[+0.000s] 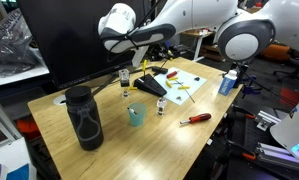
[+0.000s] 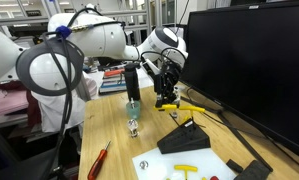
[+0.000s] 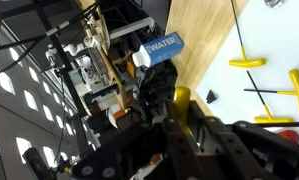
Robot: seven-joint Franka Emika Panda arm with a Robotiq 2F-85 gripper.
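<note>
A yellow handle [image 2: 184,108] is held in my gripper [image 2: 170,104], which is shut on it above the far part of the table. The wrist view shows the yellow handle [image 3: 182,104] end-on between the dark fingers; its far end is hidden. Below it, more yellow T-handled tools [image 3: 247,62] with dark shafts lie on a white sheet [image 3: 221,75]. Seen from the first exterior view, a black angled holder [image 1: 149,82] stands beneath the gripper.
A black cylinder [image 1: 85,118], a teal cup [image 1: 137,115] and a small bottle [image 1: 161,106] stand on the table. A red screwdriver [image 1: 195,119] lies near the front edge. The WATER container [image 1: 228,83] is at the right. Bare wood lies front left.
</note>
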